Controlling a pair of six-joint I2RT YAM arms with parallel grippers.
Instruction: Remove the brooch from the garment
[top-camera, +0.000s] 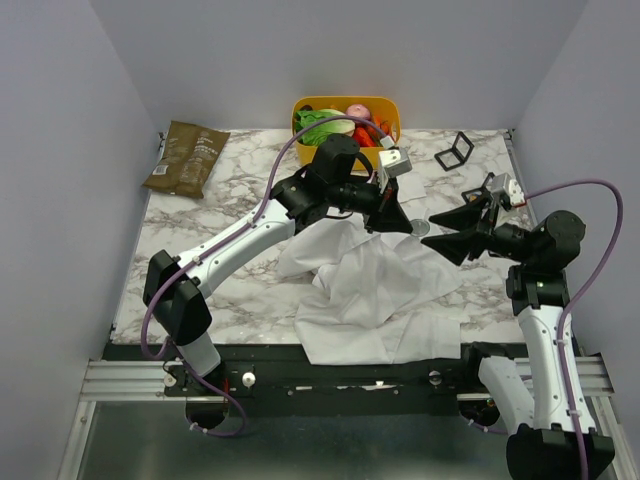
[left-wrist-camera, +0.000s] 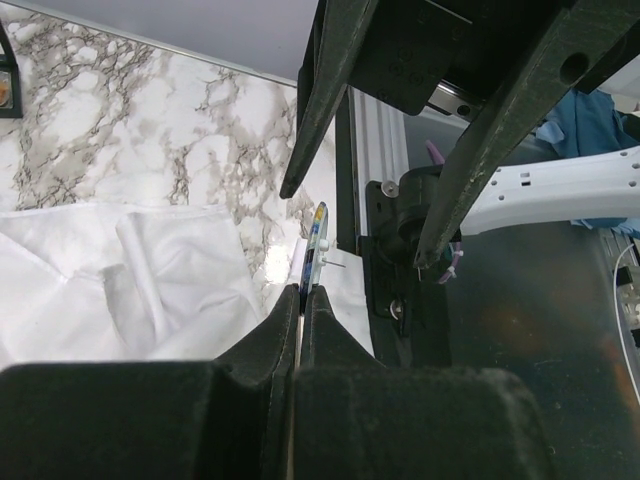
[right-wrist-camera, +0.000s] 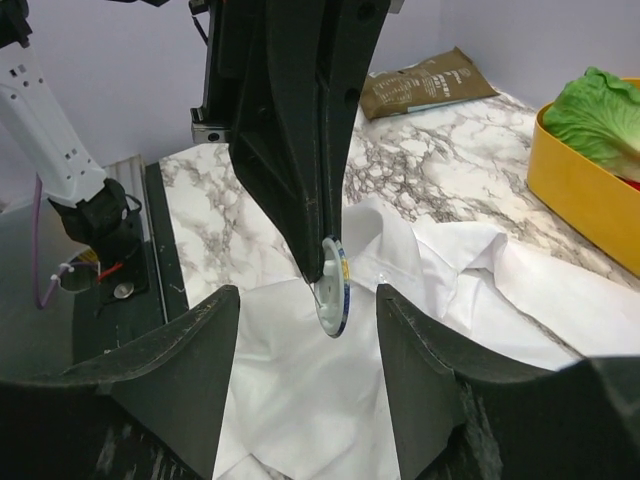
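A small round brooch (top-camera: 420, 228) with a shiny, multicoloured edge is held in the air over the white garment (top-camera: 365, 300). My left gripper (top-camera: 409, 229) is shut on it; the left wrist view shows the brooch (left-wrist-camera: 316, 245) edge-on at the fingertips, its pin sticking out to the side. My right gripper (top-camera: 430, 231) stands open. In the right wrist view the brooch (right-wrist-camera: 334, 290) appears between its spread fingers, touching neither. The garment (right-wrist-camera: 300, 380) lies rumpled on the marble table below, apart from the brooch.
At the back stands a yellow basket (top-camera: 300, 152) of vegetables. A brown bag (top-camera: 188, 158) lies back left. Two dark frames, one of them the empty square frame (top-camera: 455, 150), are at the back right. The table's left side is clear in front of the brown bag.
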